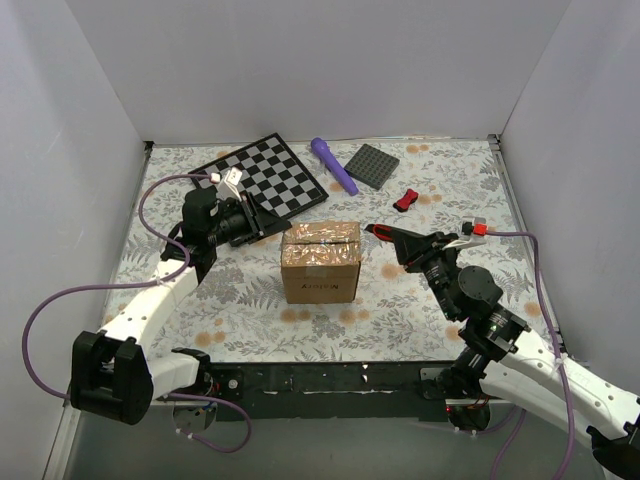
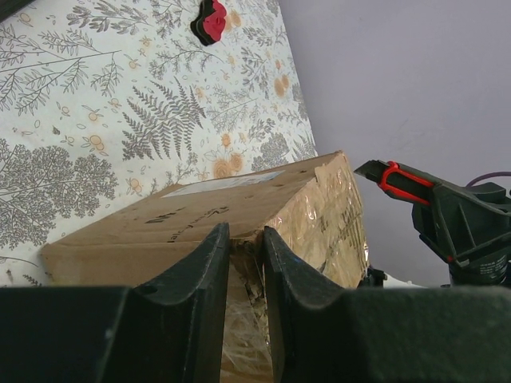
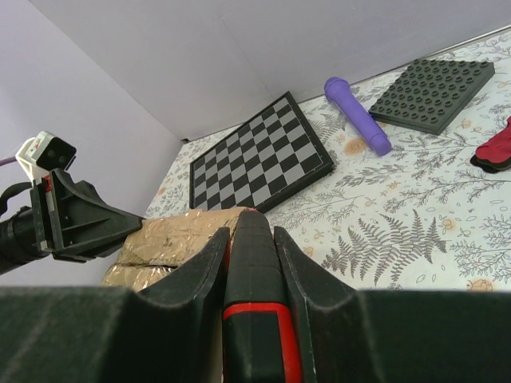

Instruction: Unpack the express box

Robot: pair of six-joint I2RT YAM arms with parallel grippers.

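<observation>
In the top view the brown cardboard box [image 1: 320, 285] stands mid-table, its upper face crossed by shiny tape. My left gripper [image 1: 287, 227] is at its upper left corner; the left wrist view shows that gripper shut on the box edge [image 2: 259, 271]. To the right of the box, apart from it, my right gripper [image 1: 396, 236] is closed around a black-and-red cutter [image 1: 379, 231]. In the right wrist view the cutter [image 3: 254, 263] sits between the fingers, pointing toward the taped box top [image 3: 180, 239]. Its blade cannot be made out.
Behind the box lie a checkered board [image 1: 270, 176], a purple microphone-shaped object [image 1: 333, 166] and a dark studded plate [image 1: 371, 166]. A small red-and-black item [image 1: 406, 200] rests farther right. Patterned tabletop is free in front and at both sides.
</observation>
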